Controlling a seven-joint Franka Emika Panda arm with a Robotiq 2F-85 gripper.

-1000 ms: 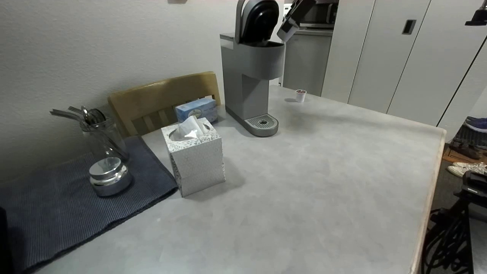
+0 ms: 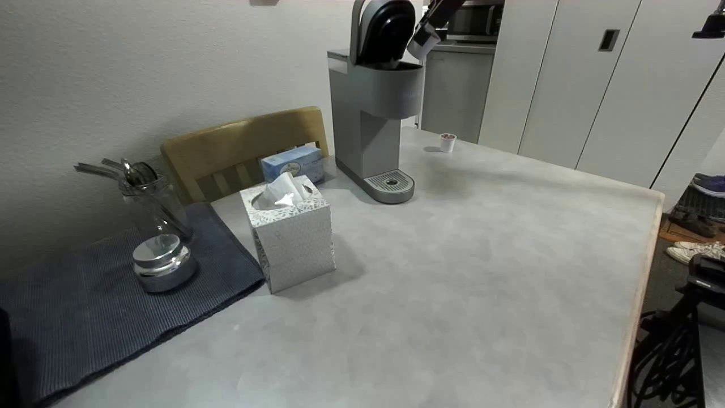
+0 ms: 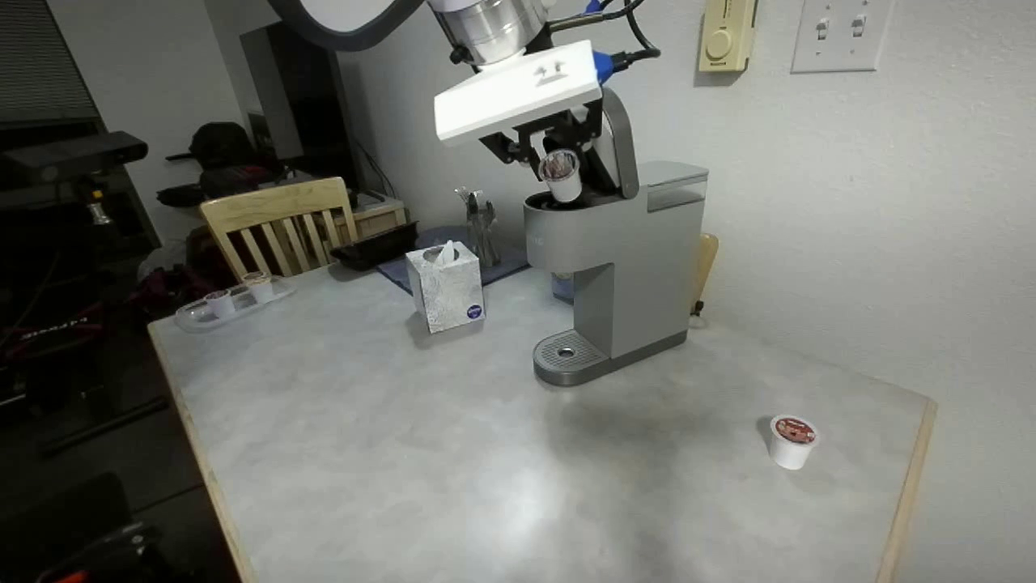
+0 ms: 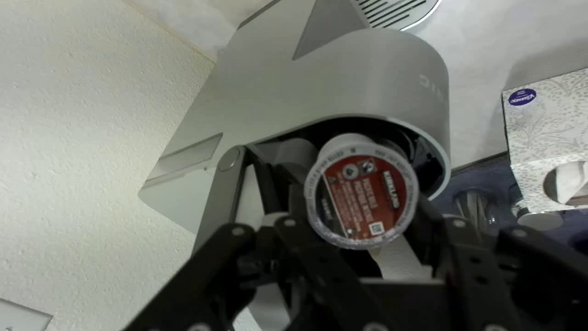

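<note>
A white coffee pod (image 4: 361, 193) with a red-printed lid is held tilted, with my gripper (image 3: 551, 163) shut on it. In exterior view 2 the pod (image 3: 561, 176) hangs at the rim of the grey coffee maker (image 3: 622, 233), whose lid is raised. The wrist view has the pod over the dark opening of the coffee maker (image 4: 380, 71), partly covering it. From exterior view 1 the pod (image 2: 422, 43) shows just above and right of the machine's open top (image 2: 387, 85), not down inside it. My fingertips are partly hidden behind the pod.
A second pod (image 3: 792, 443) stands on the table near the wall. The tissue box (image 2: 299, 238) sits beside a blue mat (image 2: 224, 292) with a glass jar of utensils (image 2: 153, 204). Much of the tabletop (image 2: 462, 285) is clear.
In exterior view 1 my gripper and the pod have shifted slightly left, closer to the coffee maker's open top. The machine and the other table items have not moved.
</note>
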